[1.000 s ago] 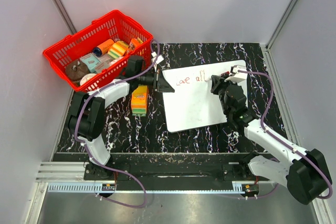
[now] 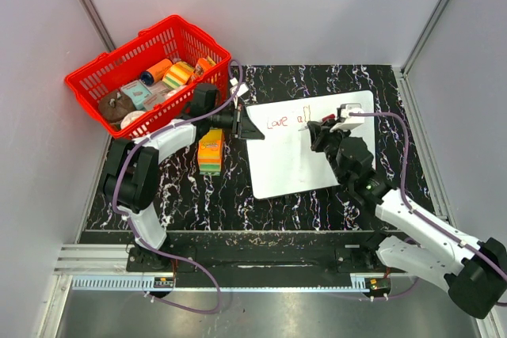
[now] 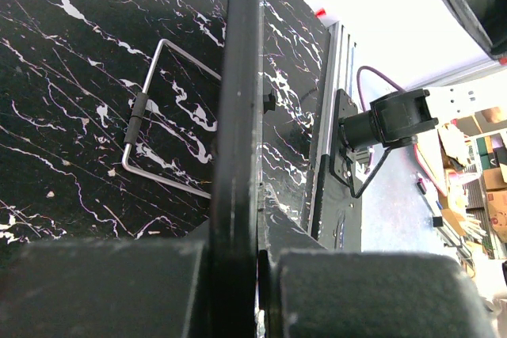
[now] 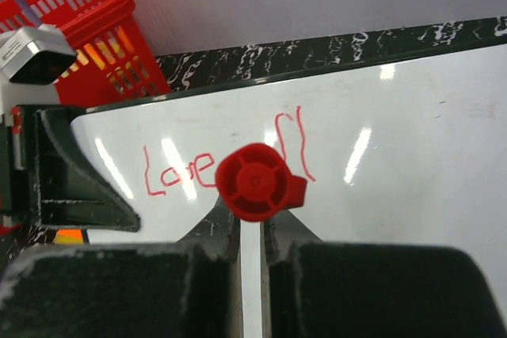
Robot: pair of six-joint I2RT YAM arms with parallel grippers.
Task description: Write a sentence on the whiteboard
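A whiteboard [image 2: 289,168] lies on the dark marbled table, with red handwriting [image 2: 277,123] reading "Love" and then "all" along its upper part. At the board's left edge, my left gripper [image 2: 252,132] is shut on it; the left wrist view shows the board's dark edge [image 3: 242,116] rising edge-on between the fingers. My right gripper [image 2: 315,134] is shut on a red-ended marker [image 4: 261,182], whose pale tip points left near the last letters. In the right wrist view the marker's red end covers part of "all". Whether the tip touches the board, I cannot tell.
A red basket [image 2: 103,77] full of goods stands at the back left, and an orange-and-green pack [image 2: 210,152] lies beside it. The left wrist view shows a bent wire handle [image 3: 136,116] over the table. Most of the board's lower half is blank.
My right gripper has moved left and slightly toward the front with the marker. The left arm has kept its place at the board's edge.
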